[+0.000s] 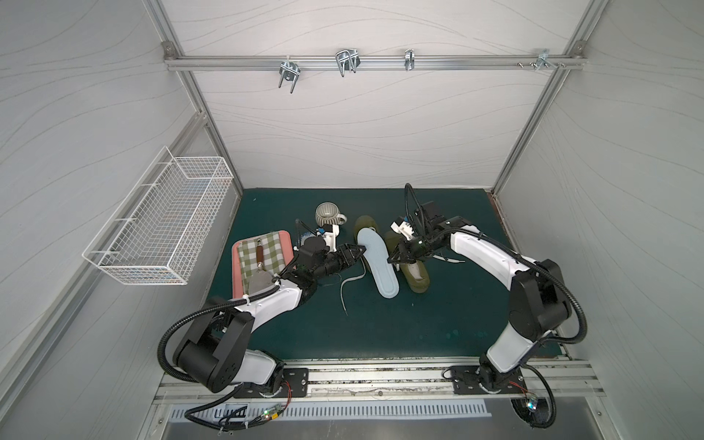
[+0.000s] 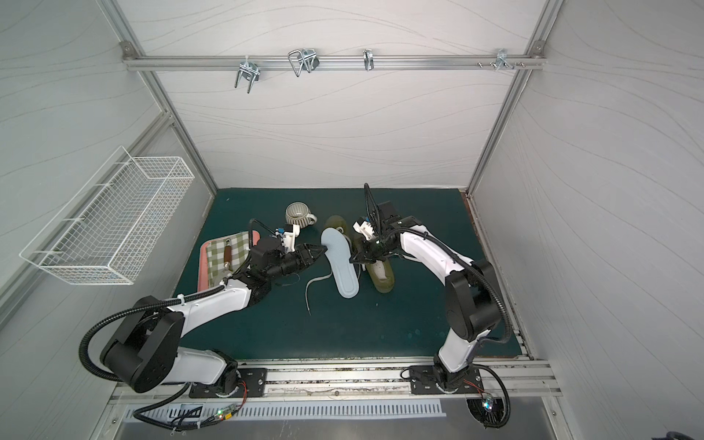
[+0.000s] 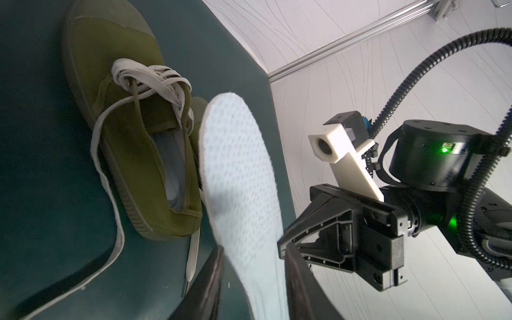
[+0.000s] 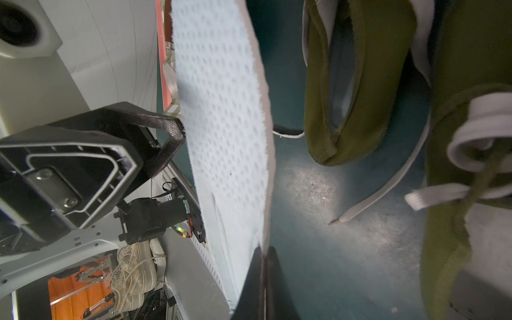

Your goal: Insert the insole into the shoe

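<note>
A pale blue insole (image 1: 377,264), dotted on one face, is raised above two olive canvas shoes. My right gripper is shut on its edge. My left gripper stands part open at the other side of the insole, its fingertips around the insole in the left wrist view; whether they touch is unclear. The left shoe (image 3: 133,176) lies with its opening up and laces loose; the other shoe (image 4: 464,53) lies beside it, partly hidden by the insole and right arm in the top views.
A striped mug (image 1: 327,212) stands behind. A pink tray (image 1: 236,275) with checked cloth is at the left, and a wire basket (image 1: 168,220) hangs on the left wall. The front of the table (image 1: 396,330) is clear.
</note>
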